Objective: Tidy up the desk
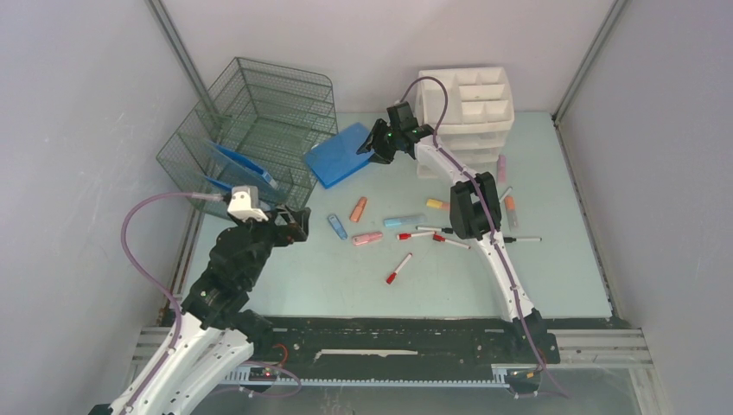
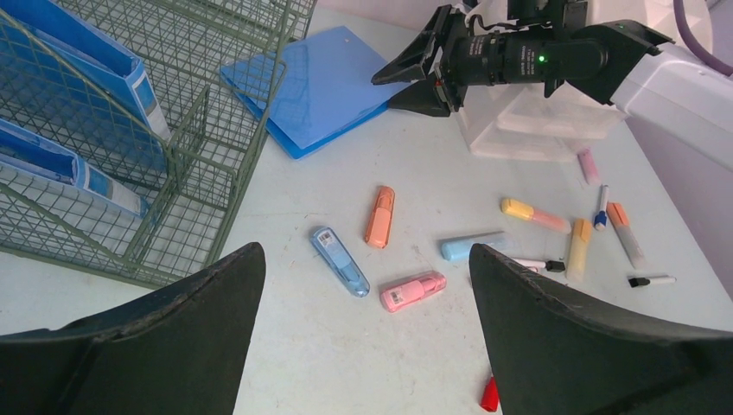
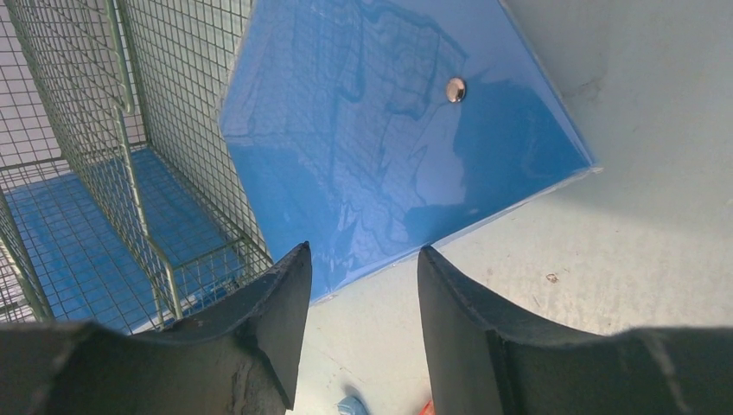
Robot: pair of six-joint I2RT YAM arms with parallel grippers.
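Note:
A blue folder [image 1: 337, 156] lies on the desk beside the green wire rack [image 1: 259, 121]; in the right wrist view it [image 3: 389, 130] fills the middle. My right gripper [image 1: 371, 147] is just above the folder's right edge, open, nothing visible between its fingers. My left gripper [image 1: 290, 223] hovers near the rack's front corner, open and empty in its wrist view [image 2: 366, 337]. Two blue folders [image 2: 99, 78] stand in the rack. Stapler-like items in blue [image 1: 337, 226], orange [image 1: 359, 209] and pink [image 1: 367, 238] lie mid-desk, with several markers [image 1: 398, 268] and highlighters [image 1: 404, 220].
A white drawer organizer [image 1: 480, 104] stands at the back right, behind my right arm. The front left and middle front of the desk [image 1: 337, 285] are mostly clear. Loose pens are spread over the right half.

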